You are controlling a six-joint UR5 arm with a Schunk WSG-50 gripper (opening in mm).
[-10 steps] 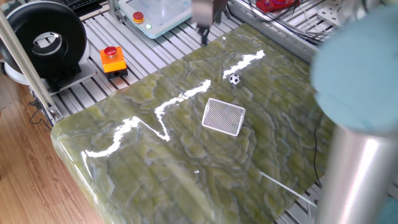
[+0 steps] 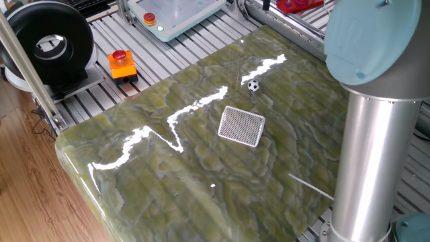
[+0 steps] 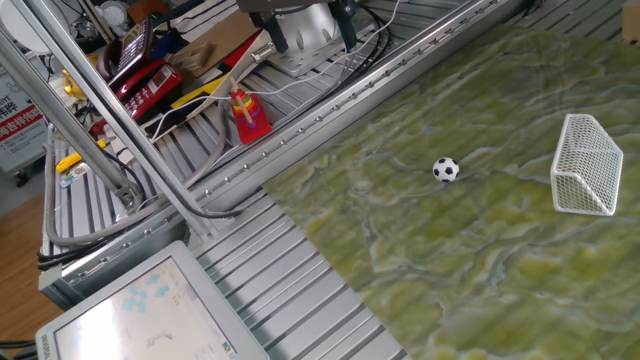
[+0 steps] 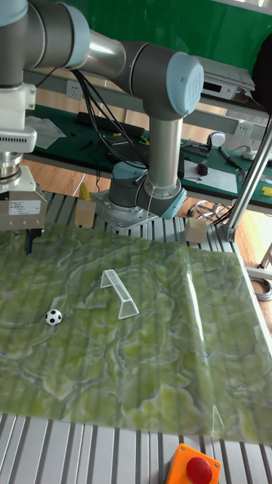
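Observation:
A small black-and-white football rests on the green marbled mat. Beside it stands a white mesh goal, upright, with a gap of bare mat between them. In exterior view 2 the ball is left of the goal; in exterior view 3 the ball is likewise left of the goal. My gripper shows at the top of exterior view 2, its two dark fingers well apart and nothing seen between them. At the left edge of exterior view 3, a dark finger points down, apart from the ball.
An orange emergency-stop box and a teach pendant sit off the mat. A red object lies beyond the metal rail. Wooden blocks flank the arm's base. Most of the mat is clear.
Ball and goal have not moved.

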